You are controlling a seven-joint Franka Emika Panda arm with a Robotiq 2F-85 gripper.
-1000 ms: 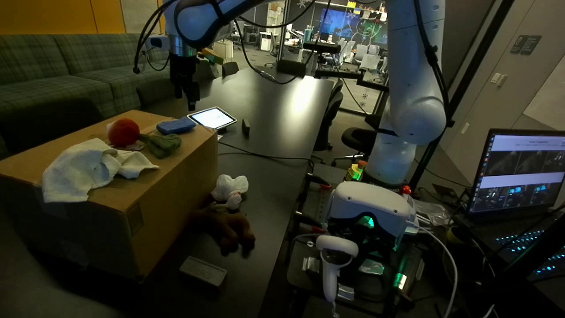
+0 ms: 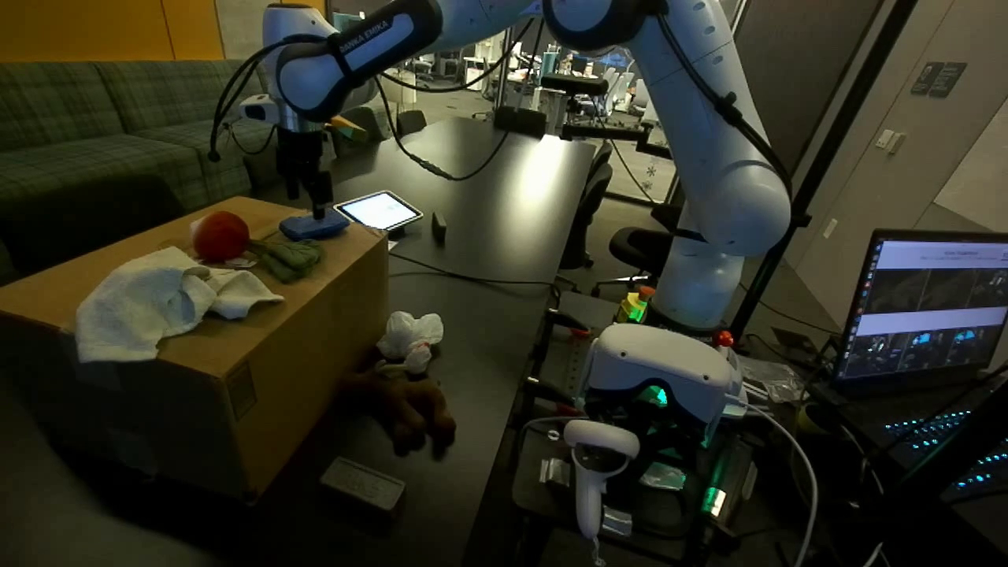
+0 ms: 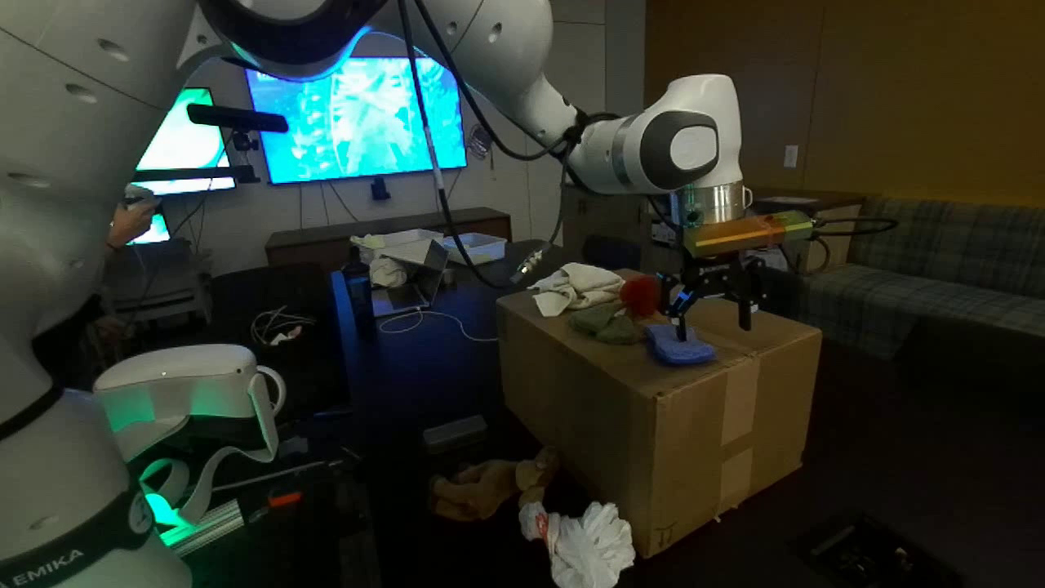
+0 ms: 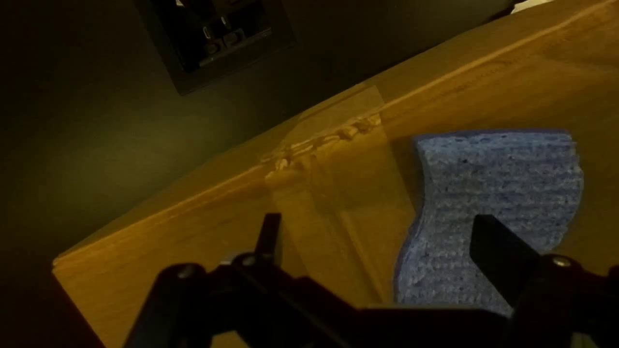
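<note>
A blue sponge-like pad lies flat on the cardboard box, close to the box's taped edge. My gripper stands open just above the box top. In the wrist view its right finger overlaps the pad, while the left one is over bare cardboard and nothing sits between them. From exterior view 2, one fingertip appears at or just over the blue pad; whether it touches is unclear. Beside the pad are a green cloth-like item, a red ball and a whitish towel.
Below the box on the dark table lie a white plastic bag, a brown plush toy and a grey block. A lit tablet rests past the box. The box top near its taped edge has the blue pad on it.
In exterior view 1 my gripper has moved left and down, from beyond the blue pad to right over it. The things on the box look unmoved.
</note>
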